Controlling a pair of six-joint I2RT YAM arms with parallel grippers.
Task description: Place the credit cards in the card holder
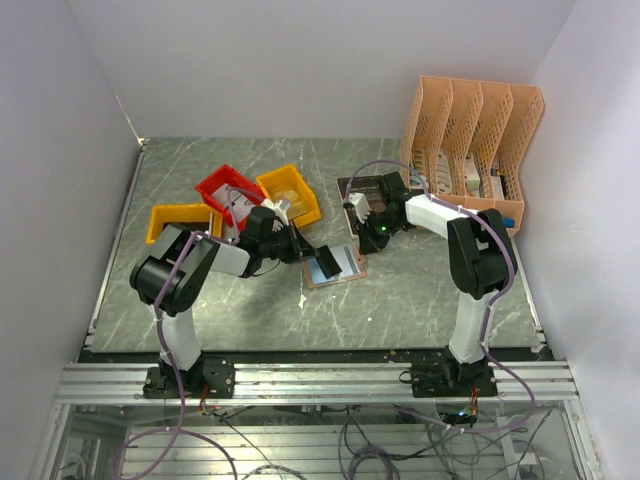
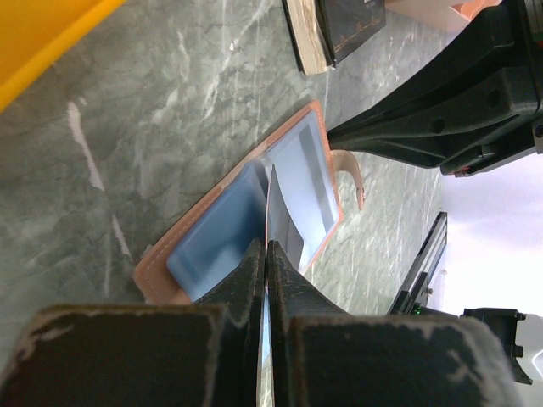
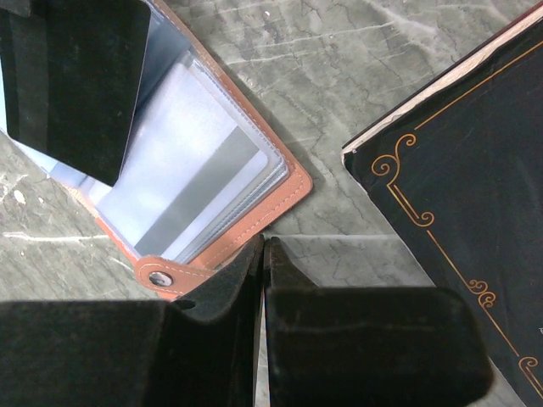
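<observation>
The card holder (image 1: 346, 266) lies open on the table, a tan case with clear and blue sleeves (image 3: 191, 153). My left gripper is shut on a black card (image 3: 72, 85), which lies over the holder's sleeves, seen edge-on in the left wrist view and flat in the right wrist view. My right gripper is shut with nothing showing between its fingers, just at the holder's edge beside its snap strap (image 3: 159, 278).
A dark book (image 3: 450, 203) lies right of and behind the holder. Yellow (image 1: 315, 205) and red (image 1: 215, 180) bins stand behind the left arm, a peach divided rack (image 1: 460, 130) at the back right. The front of the table is clear.
</observation>
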